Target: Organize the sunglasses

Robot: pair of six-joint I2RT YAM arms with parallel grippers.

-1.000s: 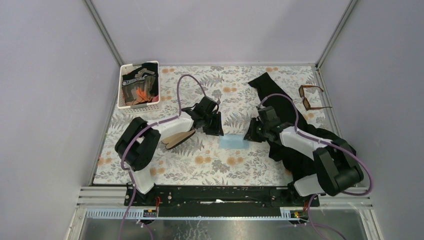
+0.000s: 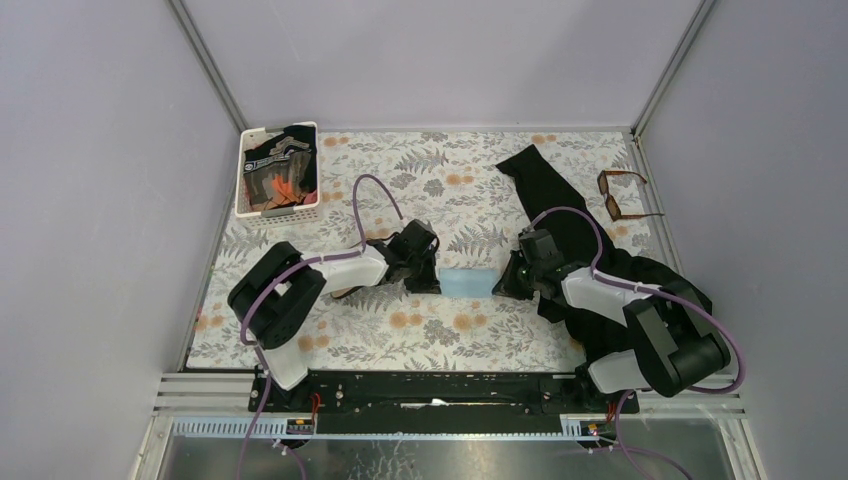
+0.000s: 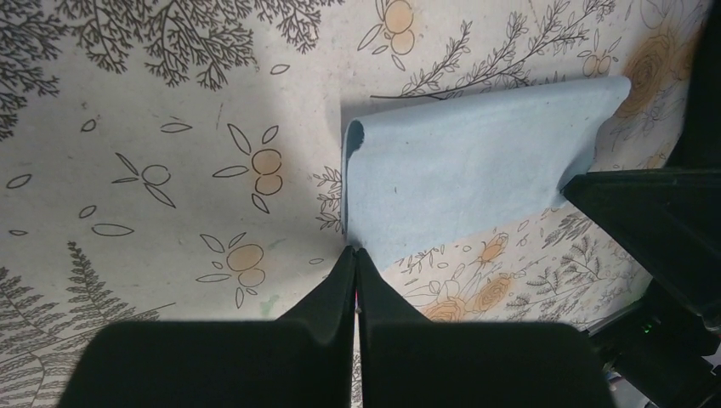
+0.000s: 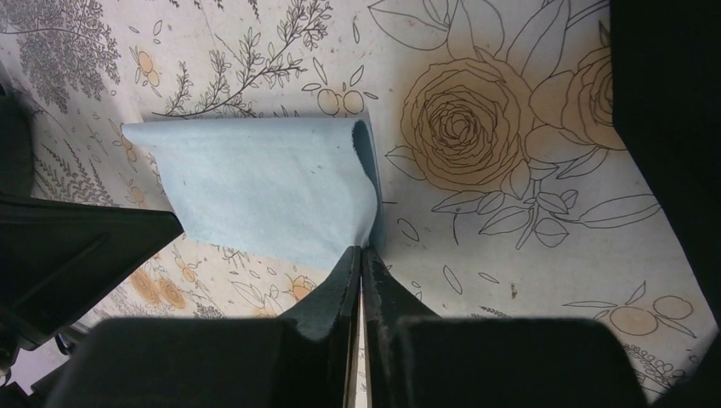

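Observation:
Brown-framed sunglasses (image 2: pixel 610 197) lie at the far right of the table, arms pointing right. A folded light-blue cloth (image 2: pixel 468 283) lies flat between my two grippers. My left gripper is shut with its tips at the cloth's near corner; no fabric shows clearly between them. At the opposite end, my right gripper has its fingers almost together, a thin gap between them, tips against the blue cloth (image 4: pixel 272 187). Whether it pinches the fabric is unclear.
A white basket (image 2: pixel 280 217) holding dark and orange items stands at the back left. A black cloth (image 2: pixel 552 195) spreads across the right, partly under my right arm. A brown flat item (image 2: pixel 343 293) is mostly hidden by my left arm. The back middle is clear.
Both grippers have come toward the front of the table, to the blue cloth's near corners. The left arm now covers most of the brown item. Cloth and sunglasses stay where they were.

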